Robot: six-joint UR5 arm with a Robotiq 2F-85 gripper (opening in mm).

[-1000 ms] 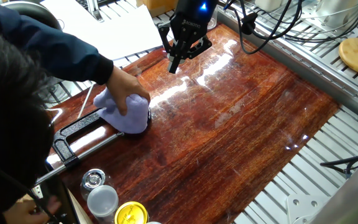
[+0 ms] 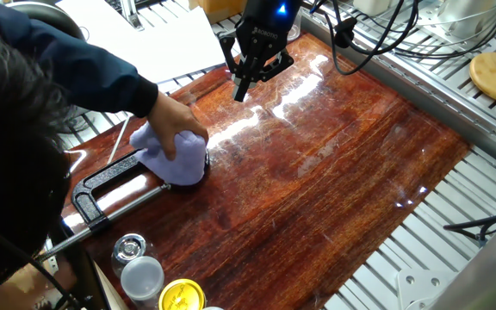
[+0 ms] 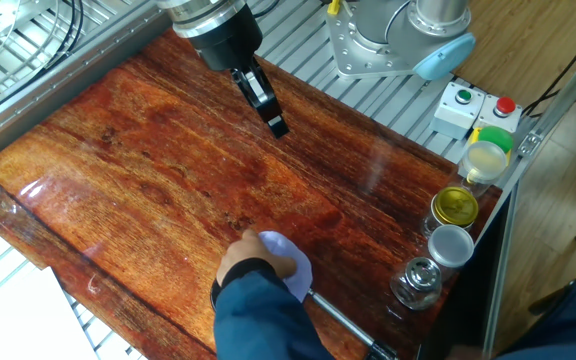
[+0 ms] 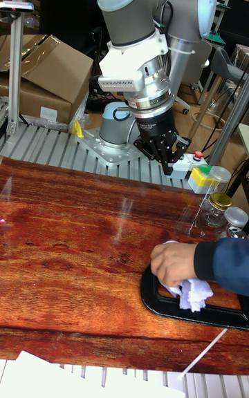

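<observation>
My gripper (image 2: 242,93) hangs above the far part of the wooden board; its fingertips meet and nothing shows between them. In the second exterior view the gripper (image 3: 280,129) points down over bare wood. A person's hand (image 2: 172,119) presses a pale purple cloth (image 2: 176,162) onto one end of a black clamp-like frame (image 2: 93,191) with a metal rod. In the third exterior view the cloth (image 4: 193,292) is bunched under the hand, and the black frame (image 4: 158,306) lies flat on the board. My gripper is well apart from both.
Several jars with lids stand at the board's edge, among them a yellow-lidded jar (image 2: 182,295) and a white-lidded one (image 2: 142,277). White sheets (image 2: 166,43) lie beside the board. The person's arm (image 3: 263,320) reaches over it. The board's middle (image 2: 308,172) is clear.
The person's head and other hand at the near left have shifted slightly. My gripper, the cloth and the black frame look unmoved.
</observation>
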